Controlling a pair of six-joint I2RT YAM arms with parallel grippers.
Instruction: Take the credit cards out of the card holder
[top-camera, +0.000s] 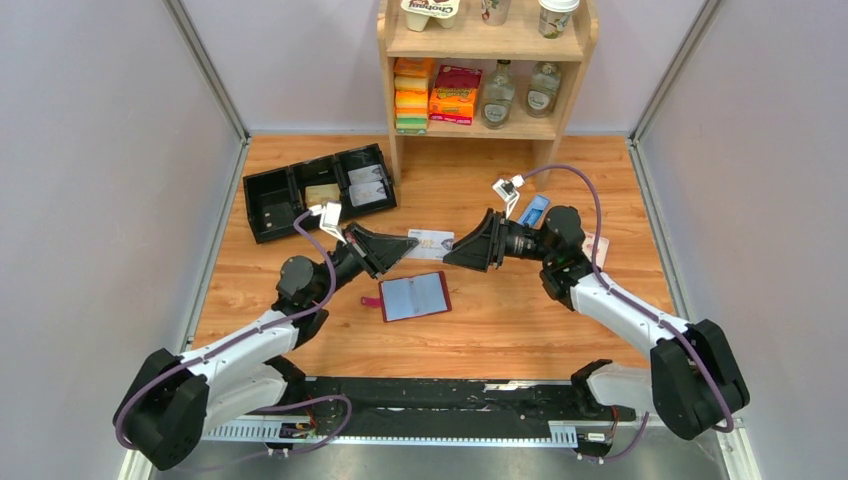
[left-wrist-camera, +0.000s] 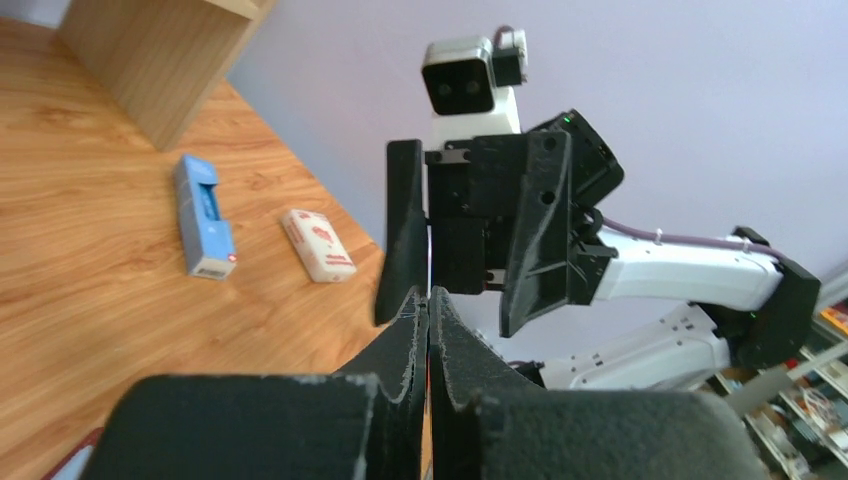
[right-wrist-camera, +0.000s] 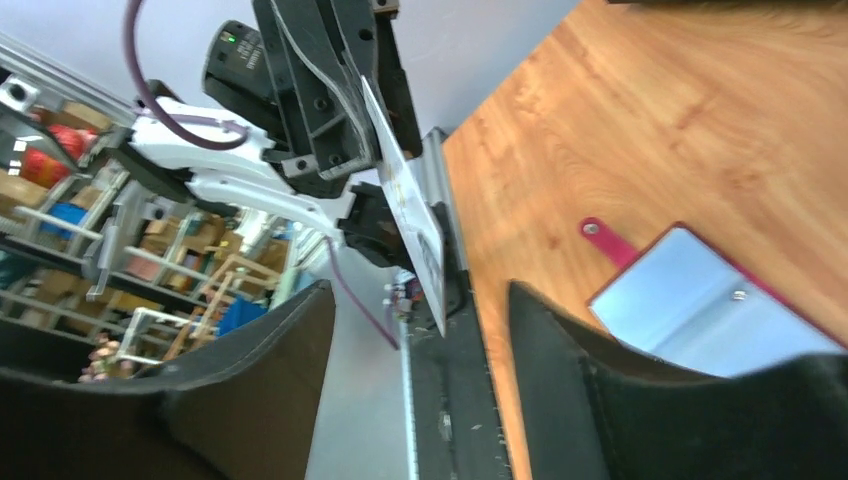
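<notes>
A white card (top-camera: 430, 244) is held upright at the tips of my left gripper (top-camera: 412, 243), which is shut on it; in the right wrist view the card (right-wrist-camera: 410, 210) stands edge-on. Facing it, my right gripper (top-camera: 450, 256) is part open, its fingers (right-wrist-camera: 250, 370) apart, with the card just beyond them. The open card holder (top-camera: 414, 298), red with pale sleeves and a snap strap, lies on the table below both grippers.
A black compartment box (top-camera: 270, 205) with cards stands at the back left. A blue box (left-wrist-camera: 205, 215) and a white pack (left-wrist-camera: 318, 245) lie at the right. A wooden shelf (top-camera: 485, 40) stands at the back. The front table is clear except for the open card holder.
</notes>
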